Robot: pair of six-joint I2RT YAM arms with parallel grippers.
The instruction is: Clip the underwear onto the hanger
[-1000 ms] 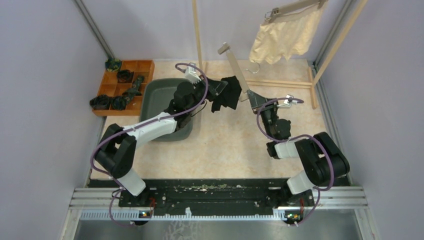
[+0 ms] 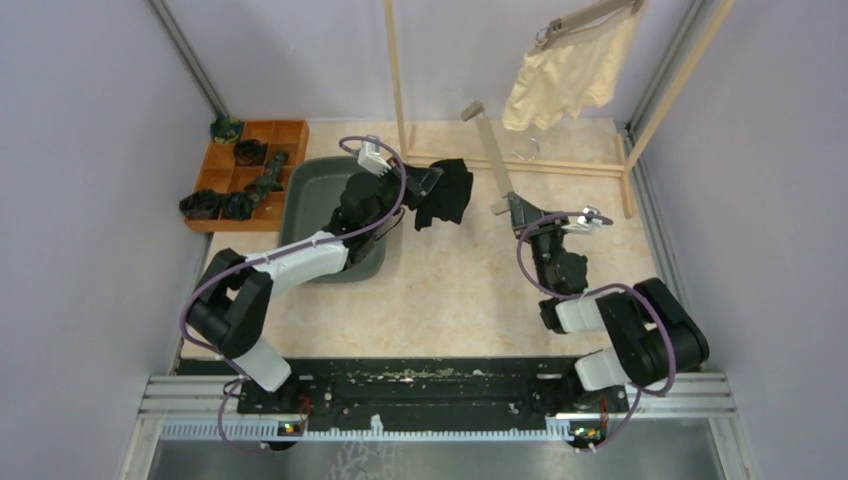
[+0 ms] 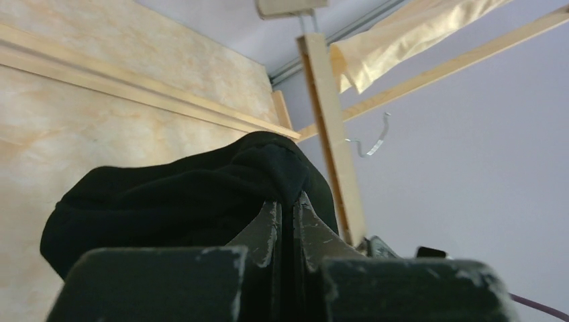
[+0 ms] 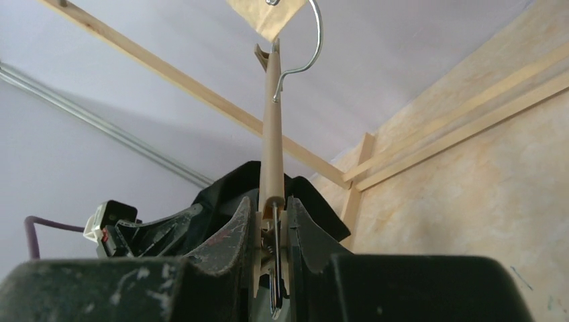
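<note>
My left gripper [image 2: 430,178] is shut on the black underwear [image 2: 445,200], which hangs from it and spreads above the fingertips in the left wrist view [image 3: 168,194]. To its right, my right gripper [image 2: 512,203] grips the lower end of a wooden clip hanger [image 2: 488,145], held upright at a slant with its metal hook [image 4: 312,54] pointing sideways. In the right wrist view the fingers are closed on the clip end, and the underwear shows behind the hanger. A gap separates cloth and hanger in the top view.
A cream cloth [image 2: 560,75] hangs on a hanger on the wooden rack [image 2: 680,80] at back right. A grey bin [image 2: 310,260] and an orange divided organizer [image 2: 215,170] with dark cloths stand at left. The front middle of the table is clear.
My left gripper with the underwear has moved slightly left and down in the top view; my right gripper and the hanger have moved right and down, widening the gap between them.
</note>
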